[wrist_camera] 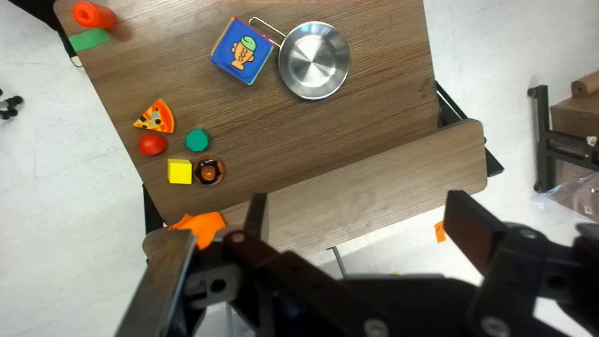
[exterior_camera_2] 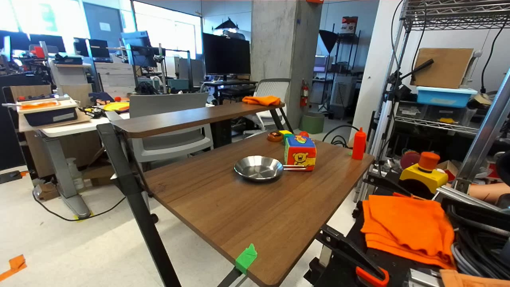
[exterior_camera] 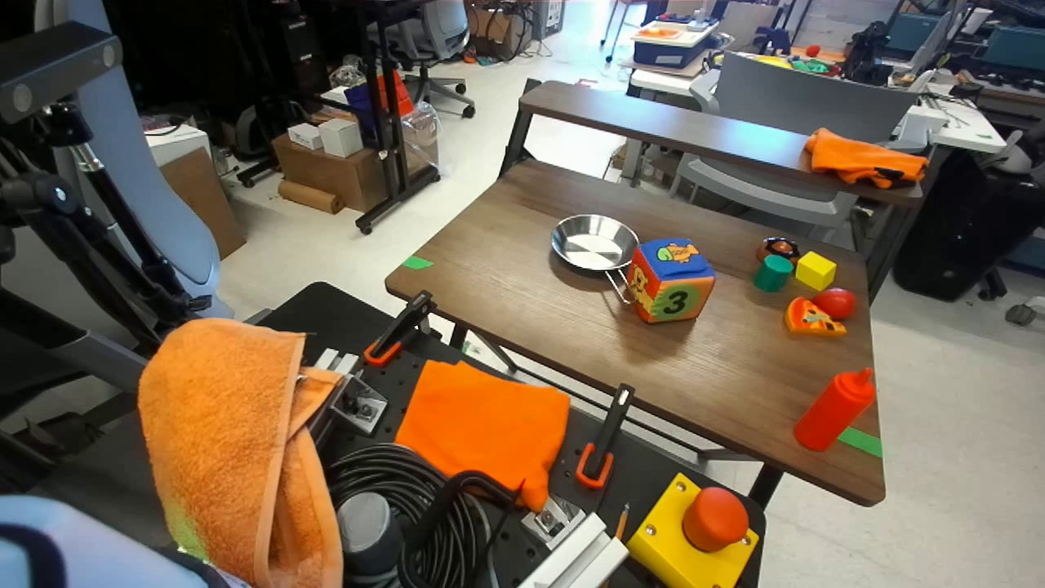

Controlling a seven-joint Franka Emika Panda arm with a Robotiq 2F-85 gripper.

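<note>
High over the table my gripper stands open, its two dark fingers wide apart with nothing between them. Below lies a steel pan (wrist_camera: 314, 61), empty, its wire handle passing beside a soft picture cube (wrist_camera: 242, 50) with a blue top. Toward one end of the table sit a pizza slice (wrist_camera: 157, 117), a red tomato-like toy (wrist_camera: 152, 144), a green block (wrist_camera: 197, 138), a yellow block (wrist_camera: 179, 171) and a chocolate-topped donut (wrist_camera: 209, 171). A red squeeze bottle (exterior_camera: 834, 410) stands upright at the table's near right corner. The gripper is outside both exterior views.
A raised shelf (exterior_camera: 666, 119) runs along the table's far side, with an orange cloth (exterior_camera: 862, 157) at one end. Clamps, coiled cable (exterior_camera: 426, 510) and a yellow box with a red button (exterior_camera: 713, 519) occupy the black stand. The tabletop's left part is bare.
</note>
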